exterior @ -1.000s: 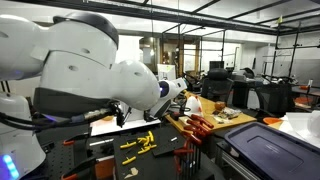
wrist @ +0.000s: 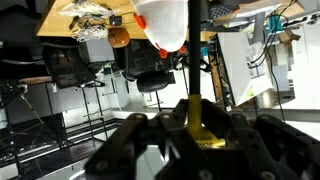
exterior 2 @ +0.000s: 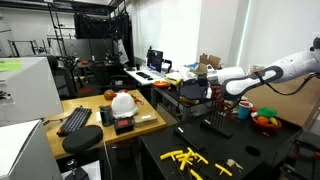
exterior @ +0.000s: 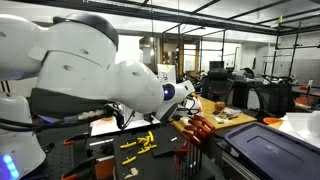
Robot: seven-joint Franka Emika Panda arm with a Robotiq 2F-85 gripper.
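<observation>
In the wrist view, a slim tool with a dark shaft and a yellow part stands lengthwise through the picture. My gripper is shut on this tool near the bottom of that view, where its dark parts blur together. In exterior view 2 the gripper is raised above the dark table, at the end of the white arm. Several red-handled tools stand in a rack in exterior view 1, close beside the arm's end. Fine detail of the grip is hidden.
Several yellow pieces lie on the dark table. A dark blue-purple tray is to the right in exterior view 1. Beyond the rack, a red bowl holds small items. A white hard hat sits on the wooden desk behind.
The white arm's end has shifted slightly near the rack. The rack and the yellow pieces look unmoved.
</observation>
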